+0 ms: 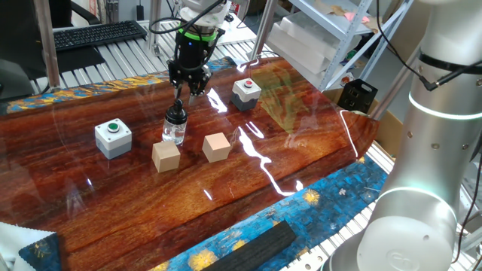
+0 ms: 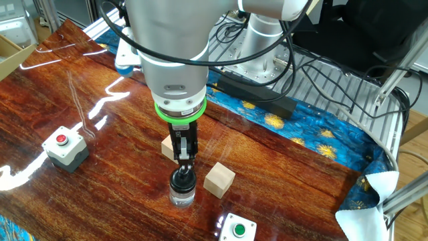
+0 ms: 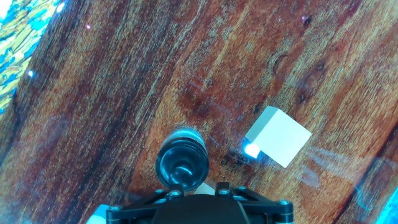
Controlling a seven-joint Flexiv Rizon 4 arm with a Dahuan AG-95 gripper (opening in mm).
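A clear bottle with a black pump-like top (image 1: pixel 175 124) stands upright on the glossy wood table. My gripper (image 1: pixel 186 96) hangs above and slightly behind it in the first exterior view, its fingers spread with nothing between them. In the second exterior view, the bottle (image 2: pixel 182 187) is just below the gripper (image 2: pixel 182 163); any gap there is hard to judge. From the wrist, the bottle's dark top (image 3: pixel 182 163) appears just ahead of the spread fingers. Two plain wooden cubes stand near the bottle, one close by (image 1: pixel 166 156) and another to its right (image 1: pixel 216 147).
A green-button box (image 1: pixel 114 139) sits left of the bottle, and a red-button box (image 1: pixel 245 94) stands behind to the right. A black bar (image 1: pixel 256 248) lies along the blue patterned cloth (image 1: pixel 331 199) at the near edge. Much of the table's left side is bare.
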